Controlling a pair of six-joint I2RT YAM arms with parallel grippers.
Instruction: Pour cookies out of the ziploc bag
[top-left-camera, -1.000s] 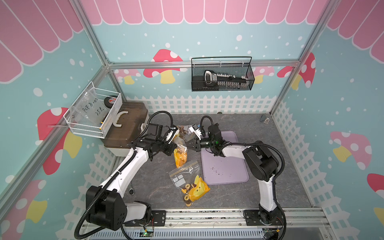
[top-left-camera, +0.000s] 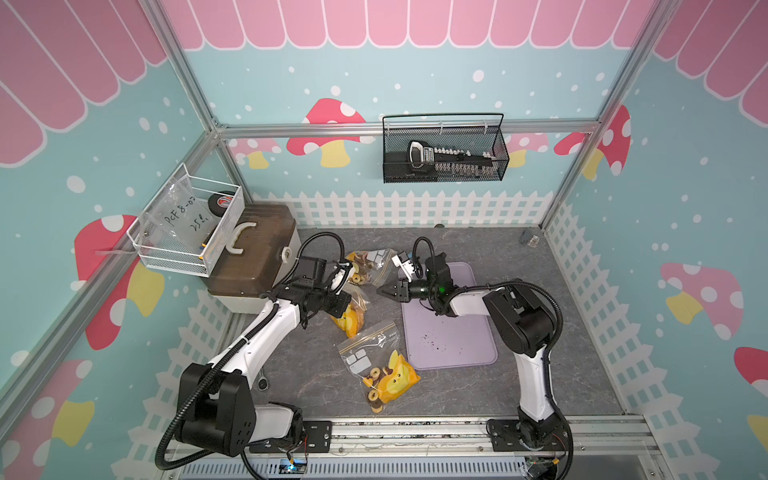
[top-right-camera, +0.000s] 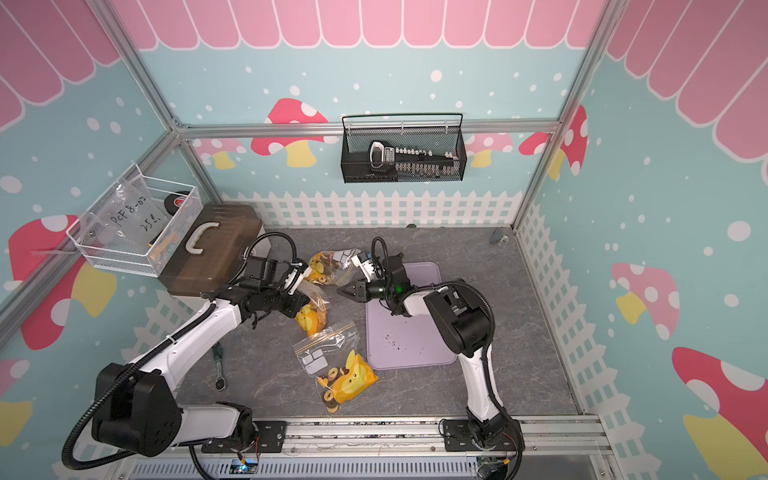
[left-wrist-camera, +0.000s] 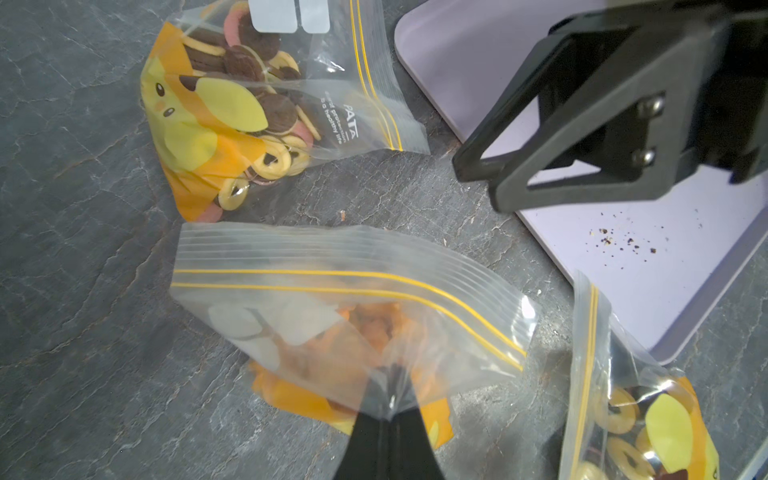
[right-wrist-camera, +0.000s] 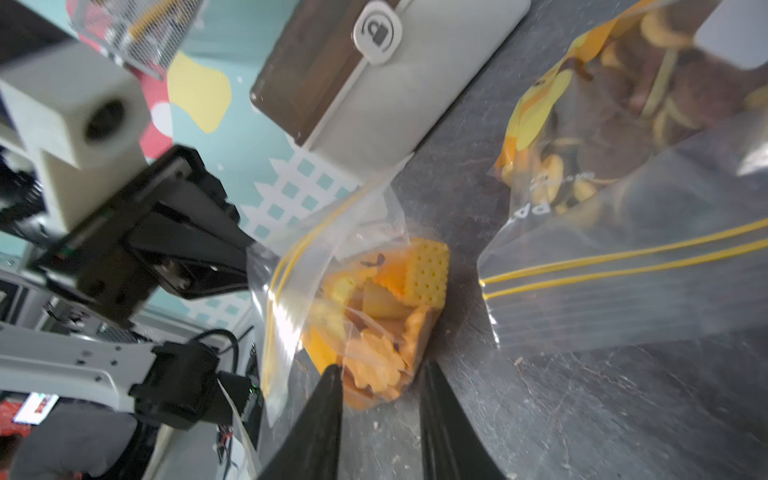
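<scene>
My left gripper is shut on the plastic wall of the middle ziploc bag (left-wrist-camera: 352, 324). That bag has a clear top with yellow zip lines and an orange bottom; crackers (right-wrist-camera: 428, 272) show inside it in the right wrist view. It hangs tilted over the grey counter, its zip end slightly spread; whether the zip is unsealed I cannot tell. My right gripper stands part open with nothing between its fingers, apart from the bag and close to the tray's left edge. The lilac tray (top-left-camera: 448, 352) holds only dark crumbs.
A second cookie bag (left-wrist-camera: 240, 112) lies behind, another (top-left-camera: 396, 380) in front near the counter's edge. A brown-lidded box (top-left-camera: 252, 256) stands at the back left. Counter to the right of the tray is clear.
The middle bag's lower end has swung left, with the left gripper moving lower. My right gripper has shifted slightly right and lower.
</scene>
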